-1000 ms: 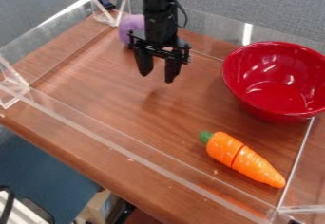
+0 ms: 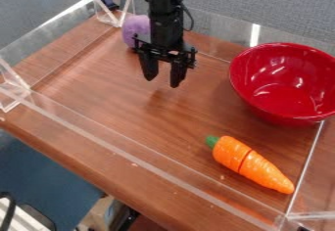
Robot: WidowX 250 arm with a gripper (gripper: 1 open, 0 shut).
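My black gripper (image 2: 164, 70) hangs over the back middle of the wooden surface, fingers apart and pointing down, with nothing visible between them. Behind it, partly hidden, is a purple object (image 2: 133, 29), perhaps a toy eggplant. A large red bowl (image 2: 281, 86) sits at the right, and an orange toy carrot (image 2: 252, 164) with a green top lies at the front right, below the bowl.
Clear acrylic walls (image 2: 23, 83) border the wooden surface (image 2: 118, 117). The middle and left of the surface are bare. Beyond the left edge is a blue floor area (image 2: 39, 166).
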